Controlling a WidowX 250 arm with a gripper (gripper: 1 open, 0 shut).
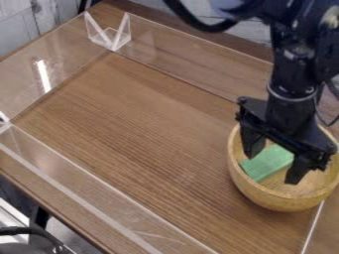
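Observation:
My gripper (269, 139), black with jointed fingers, reaches down from the upper right over a round yellow-tan bowl (279, 198) at the right of the camera view. It stands open, its fingertips at and inside the bowl's upper rim. A green object (267, 165) lies in the bowl between and below the fingers, partly hidden by them.
A clear plastic holder (109, 32) stands at the back left of the brown wooden table (119, 139). The middle and left of the table are clear. The table's edge runs along the far left.

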